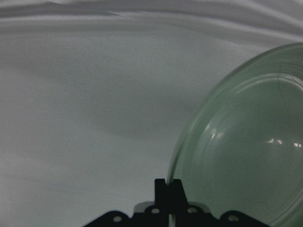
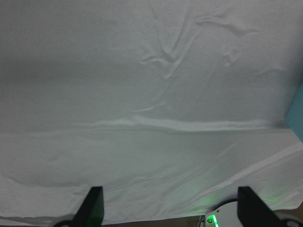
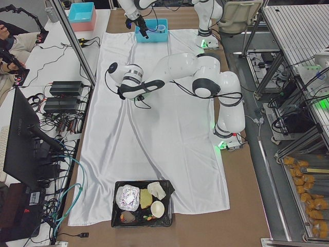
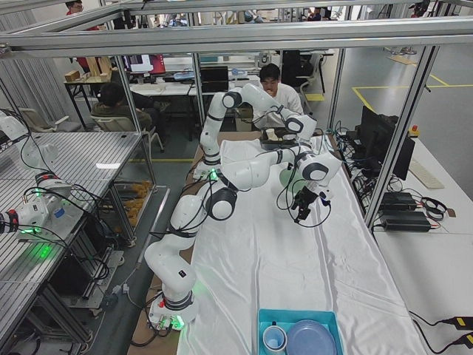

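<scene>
A translucent green plate (image 1: 246, 146) fills the right of the left wrist view, with my left gripper shut on its near rim. In the camera right view the plate (image 4: 287, 177) is partly hidden behind arms and cables over the white cloth. My right gripper stands open above bare cloth, with nothing between its fingers, beside the edge of a blue bin (image 2: 296, 113). That bin (image 4: 328, 318) holds a blue plate (image 4: 310, 339) and a blue cup (image 4: 274, 339).
A black tray (image 3: 117, 216) with a foil container, a bowl and several food-like items sits at one end of the cloth. Much of the cloth between it and the arm is clear. A monitor and cables line the side table.
</scene>
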